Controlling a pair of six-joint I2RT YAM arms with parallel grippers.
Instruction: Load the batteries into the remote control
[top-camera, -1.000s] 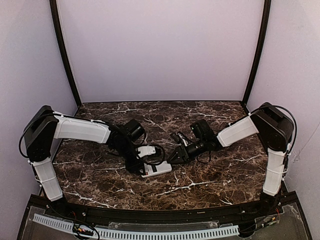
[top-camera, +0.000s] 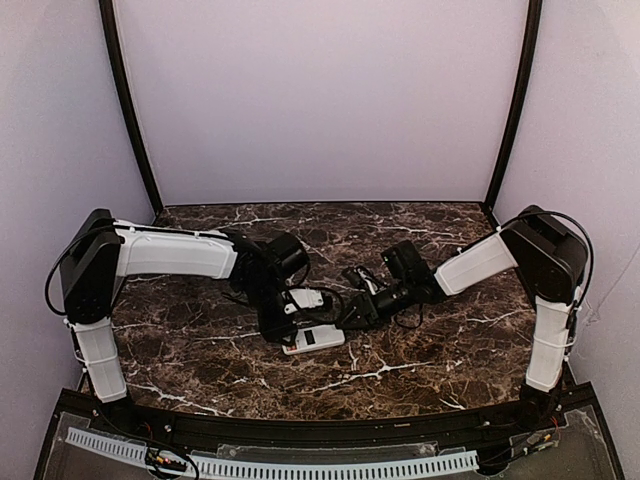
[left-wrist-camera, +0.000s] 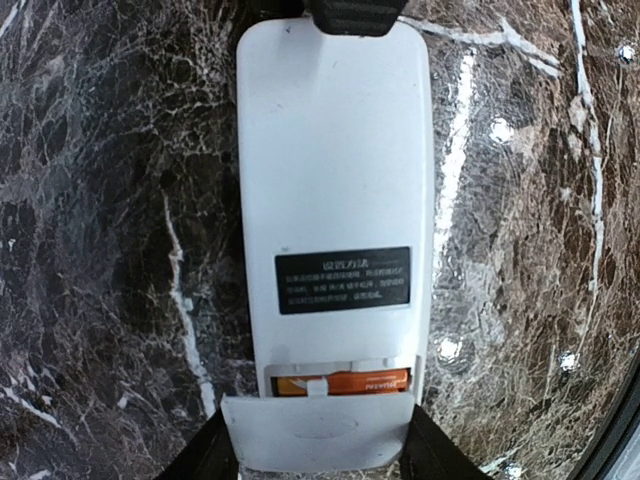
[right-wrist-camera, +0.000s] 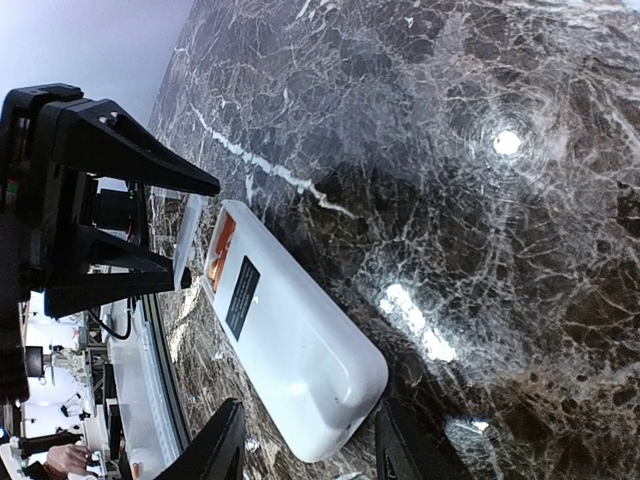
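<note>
The white remote (top-camera: 321, 337) lies back up on the marble table, its battery bay at the left end. An orange battery shows in that bay, seen also in the right wrist view. My left gripper is shut on the white battery cover, held over the bay end of the remote, slightly raised in the right wrist view. My right gripper is at the other end of the remote, fingers apart either side of it; whether they touch it cannot be told.
The marble table (top-camera: 430, 370) is clear around the remote and the two arms. Pale walls stand at the back and sides, with a dark front edge.
My left gripper and forearm have shifted slightly right and up with the cover. The right arm and the remote look almost unchanged.
</note>
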